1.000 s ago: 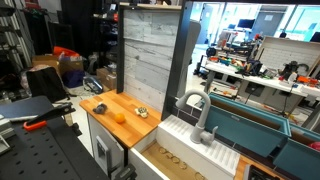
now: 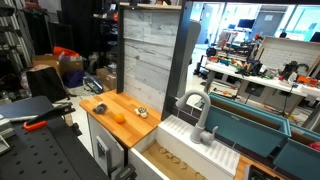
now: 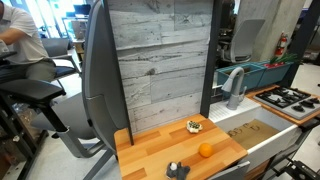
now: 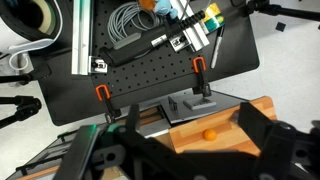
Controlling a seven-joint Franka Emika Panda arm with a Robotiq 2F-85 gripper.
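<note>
Two dark fingers rise from the bottom of the wrist view and stand wide apart, so my gripper is open. Nothing shows between them except the scene below. An orange ball-like object (image 3: 206,150) rests on a wooden counter (image 3: 150,153), and the same orange object (image 4: 210,134) appears beneath the gripper's gap in the wrist view. Behind it sits a small pale item (image 3: 193,127). A grey plush toy sits at the counter's near left. I cannot clearly make out the gripper in either exterior view.
A white-walled basin (image 2: 150,151) with a brown bottom lies beside the counter, under a grey faucet (image 2: 200,115). A stove top (image 3: 290,100) is beyond. The black perforated board (image 4: 150,75) carries cable, tools and red handles. A grey panel wall (image 3: 165,75) backs the counter.
</note>
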